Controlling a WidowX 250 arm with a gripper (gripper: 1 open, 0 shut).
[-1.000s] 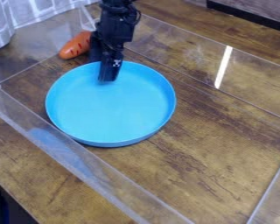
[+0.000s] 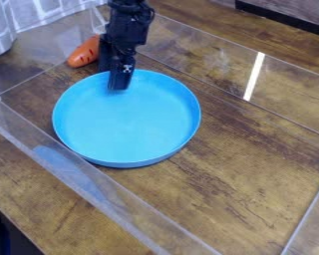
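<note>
My black gripper (image 2: pixel 119 67) hangs over the back rim of a round blue plate (image 2: pixel 125 124), its lower fingers dark against the rim. It stands open, though what is between the fingers is hard to make out. An orange carrot-like object (image 2: pixel 84 51) lies on the wooden counter behind the plate, just left of my gripper and partly behind it.
The wooden counter (image 2: pixel 249 149) is clear to the right and front of the plate. Clear panels edge the scene at the left and right, and white translucent material (image 2: pixel 9 25) stands at the top left.
My gripper has shifted very slightly to the left. The plate and the orange object look unmoved.
</note>
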